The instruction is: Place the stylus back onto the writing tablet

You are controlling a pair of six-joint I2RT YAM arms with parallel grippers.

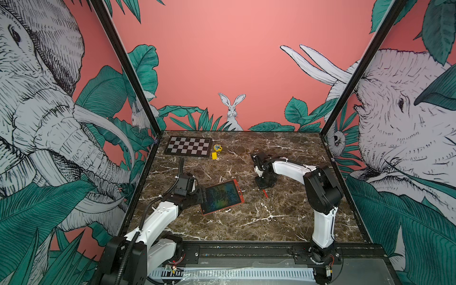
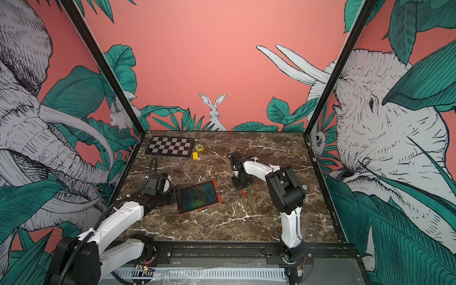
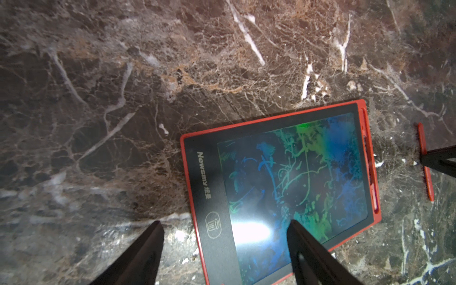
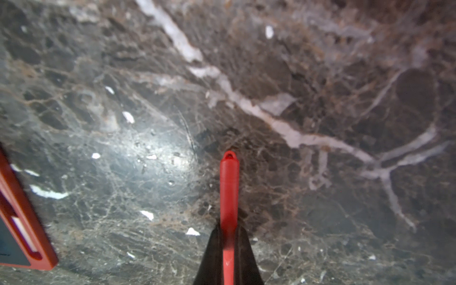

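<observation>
The red stylus (image 4: 229, 190) lies at table level, to the right of the writing tablet (image 1: 220, 197). My right gripper is shut on it, a finger flush against each side, and one end sticks out past the fingertips. From the left wrist view, the stylus (image 3: 429, 182) crosses the right fingers around its middle. The tablet, red-framed with a dark, colour-marked screen, lies flat; its slot (image 3: 370, 161) runs along the right edge. Above the tablet's left side my left gripper stands open with nothing between its fingers.
At the back left lies a checkered board (image 1: 188, 146). Beside it are a yellow block (image 1: 214, 155) and a small round yellow item (image 1: 217, 147). Bare marble separates tablet and stylus, and the front right of the table is free.
</observation>
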